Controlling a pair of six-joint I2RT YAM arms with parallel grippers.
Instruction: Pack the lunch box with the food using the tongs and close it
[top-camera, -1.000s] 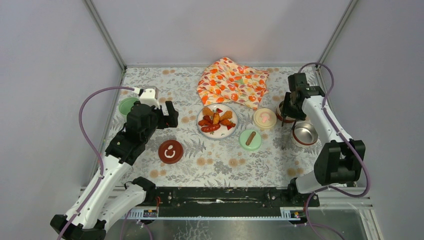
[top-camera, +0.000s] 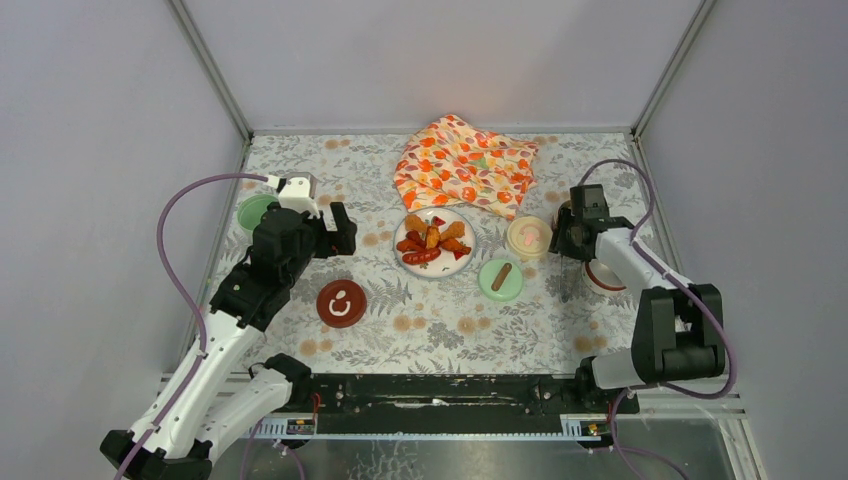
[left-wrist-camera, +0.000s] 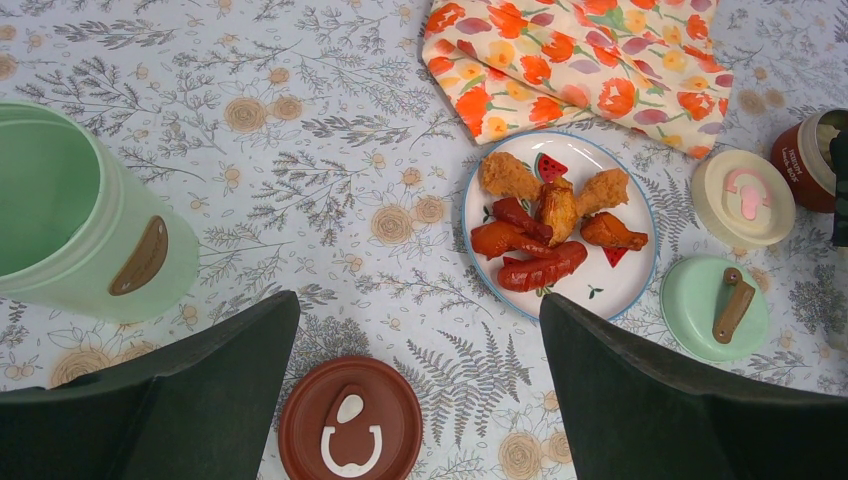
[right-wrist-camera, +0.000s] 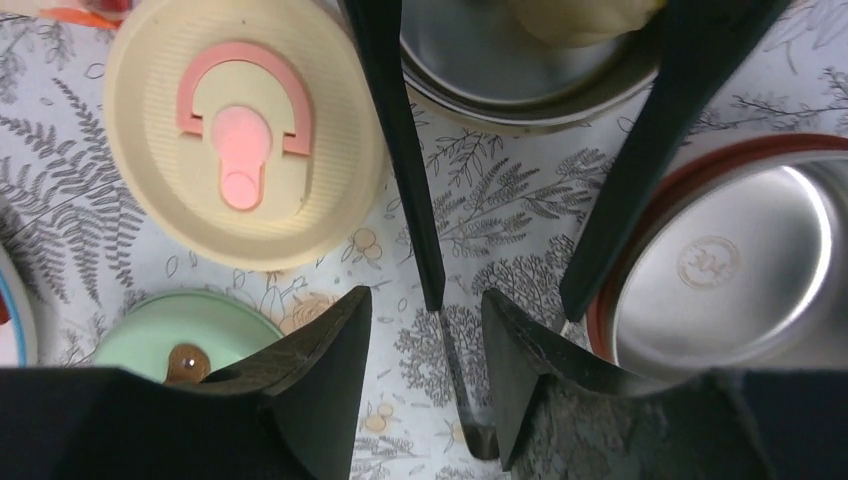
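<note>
My left gripper hangs open over the left of the table, nothing between its fingers. In the middle lies the white plate (top-camera: 400, 268) with chicken pieces and a sausage (top-camera: 421, 257). My right gripper is over the right side, fingertips apart. Two long dark tapered sticks (right-wrist-camera: 405, 150) cross its view; one tip shows between the fingers, and whether they are gripped cannot be told. A steel-lined container (right-wrist-camera: 480, 70) holds a pale yellowish piece (right-wrist-camera: 585, 22). The brown-rimmed steel bowl (right-wrist-camera: 760, 270) beside it looks empty.
Lids lie on the table: cream (top-camera: 528, 237), green (top-camera: 501, 280) and brown (top-camera: 341, 303). A green container (left-wrist-camera: 180, 245) stands at the left. The patterned cloth (top-camera: 465, 165) lies behind the plate. The front centre is clear.
Over the last second my right gripper has moved toward the front and slightly left, now hiding more of the container and the bowl. The left arm has stayed still.
</note>
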